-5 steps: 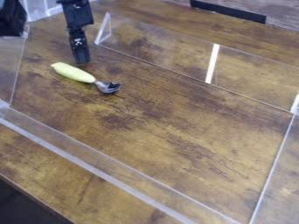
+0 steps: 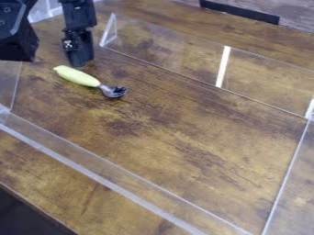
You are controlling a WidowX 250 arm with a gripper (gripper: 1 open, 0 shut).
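A utensil with a pale yellow handle (image 2: 76, 76) and a shiny metal head (image 2: 113, 91) lies on the wooden table at the left of the camera view. Just behind the handle, the black gripper (image 2: 77, 57) hangs down from the arm at the top left. Its fingers are dark and small here, and I see nothing held between them.
Clear plastic walls border the work area, with white strips such as the one at the right back (image 2: 223, 66). The middle and right of the wooden surface (image 2: 185, 138) are bare. A dark bar (image 2: 240, 13) lies beyond the back edge.
The arm has shifted a little to the left and toward the camera, and the gripper has turned slightly. The utensil lies where it was.
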